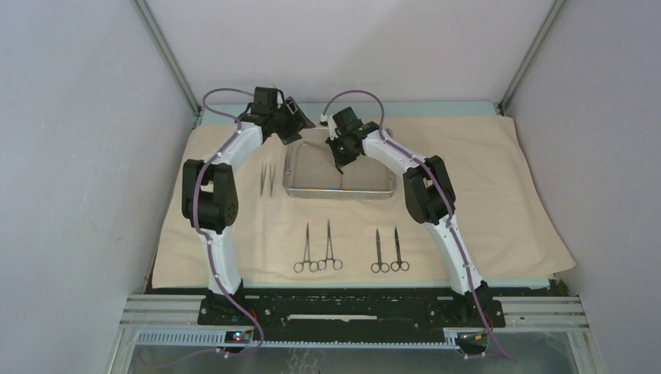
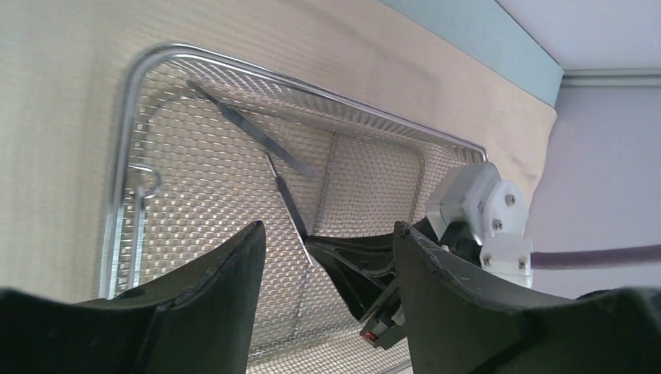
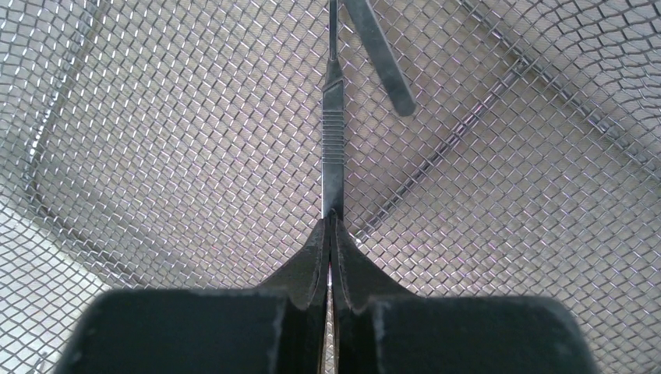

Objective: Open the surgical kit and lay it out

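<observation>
In the right wrist view, my right gripper is shut on one end of a slim dark scalpel handle (image 3: pixel 333 132) over the mesh floor. A second handle lies close beside it on the mesh; in the left wrist view it appears as a flat grey tool (image 2: pixel 265 139) near the tray wall. The wire mesh tray (image 1: pixel 287 171) sits at the back middle of the table. Spread open, with empty space between its fingers, my left gripper (image 1: pixel 307 122) hangs by the tray's back left corner.
The tray's folded wire handle shows along its side. On the cloth lie thin tweezers (image 1: pixel 271 179), clamps (image 1: pixel 329 248) and scissors (image 1: pixel 397 251). The right half of the cloth (image 1: pixel 499 210) is mostly free.
</observation>
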